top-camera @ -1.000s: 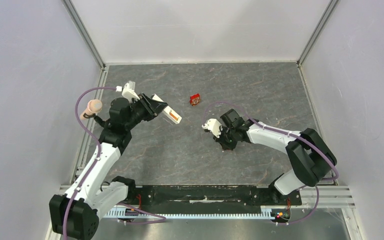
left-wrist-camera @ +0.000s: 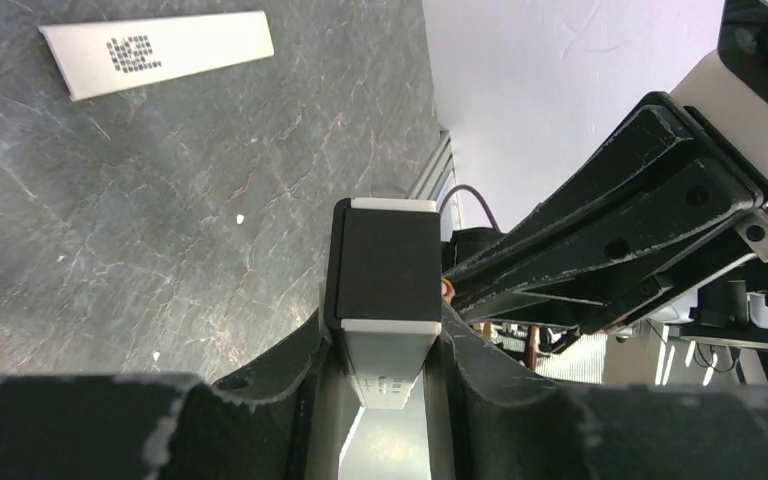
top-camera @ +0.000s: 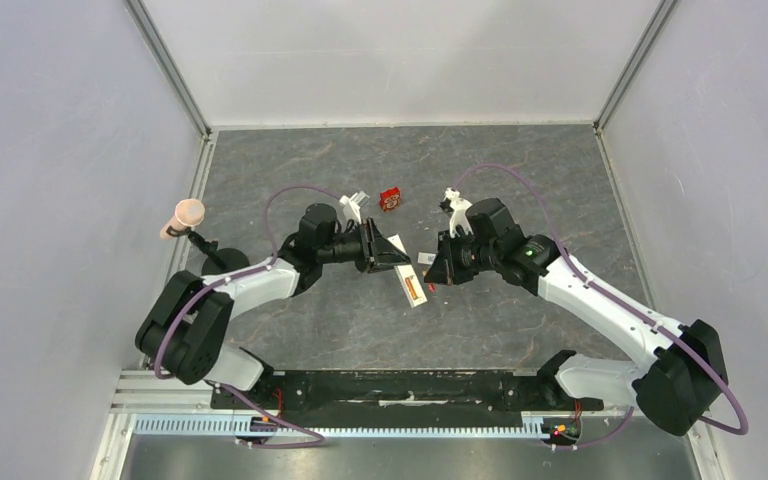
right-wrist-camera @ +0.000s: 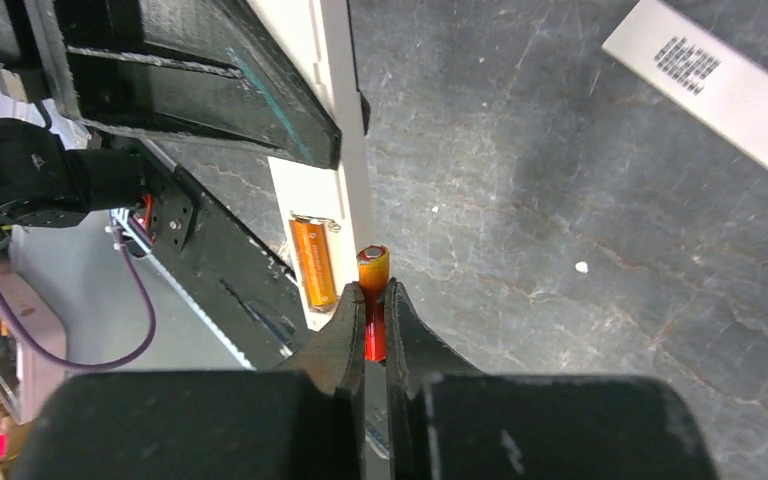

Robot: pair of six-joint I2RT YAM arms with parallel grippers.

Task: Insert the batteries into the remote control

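Note:
The white remote control is held by my left gripper, seen end-on between its fingers in the left wrist view. Its open compartment, in the right wrist view, holds one orange battery. My right gripper is shut on a second orange-red battery, upright just beside the compartment end of the remote.
A white strip with a printed code, the cover, lies on the grey table. A small red box sits toward the back. A stand with a pink cup is at the left wall.
My left gripper has carried the remote right and toward the front. The right gripper has risen with the battery, its arm now beside the remote.

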